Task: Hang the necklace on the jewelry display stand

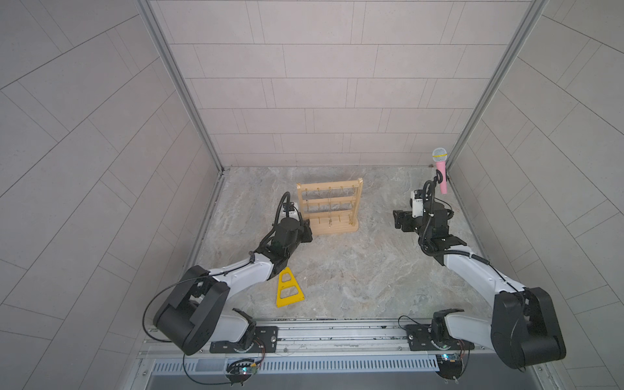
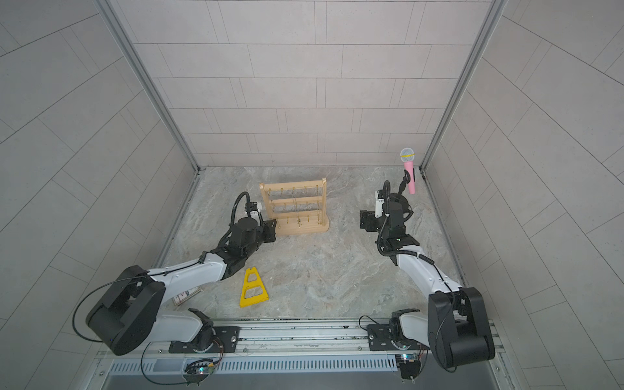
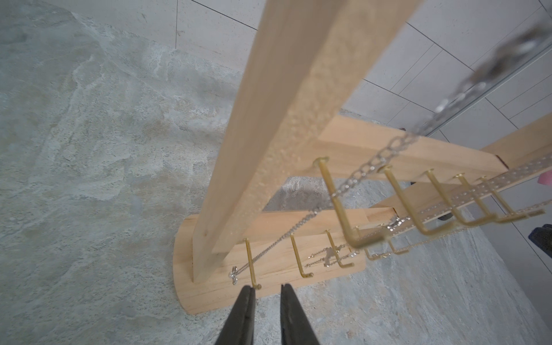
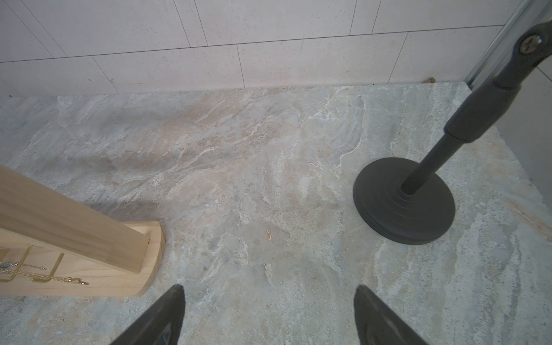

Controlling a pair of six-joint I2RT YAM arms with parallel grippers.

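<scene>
The wooden jewelry stand [image 1: 330, 225] stands upright near the middle, with brass hooks [image 3: 339, 201] along its bars. A thin silver chain [image 3: 293, 227] crosses diagonally in the left wrist view; one end dangles near the left post in front of the base, and its near end is blurred. More chain [image 3: 333, 257] shows around the lower hooks. My left gripper is at the stand's front left corner, partly open with a narrow empty gap between the fingertips. Well right of the stand, my right gripper is wide open and empty.
A yellow triangular piece [image 1: 288, 288] lies below the left arm. At the back right stands a pink toy microphone [image 1: 441, 172] on a round black base [image 4: 402, 210]. Open table [image 1: 364, 273] lies between the arms.
</scene>
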